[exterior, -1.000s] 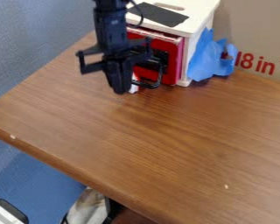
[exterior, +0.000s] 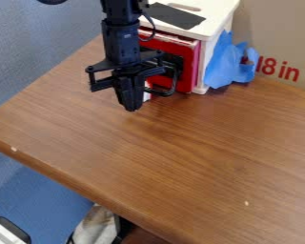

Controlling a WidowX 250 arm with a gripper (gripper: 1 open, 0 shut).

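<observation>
My gripper (exterior: 130,95) hangs low over the back of the wooden table, in front of a white box-like appliance (exterior: 204,19) with a red front (exterior: 186,54). Its black body hides part of the red front. A small white object peeks out just behind the fingertips, mostly hidden. Whether the fingers are open or shut is unclear.
Blue plastic (exterior: 229,65) lies at the right side of the appliance, beside a cardboard panel (exterior: 282,38) with red print. The front and right of the table (exterior: 155,172) are bare. The table's left edge drops to a blue floor.
My gripper has shifted very slightly down over the last second. The appliance and the other things look unchanged.
</observation>
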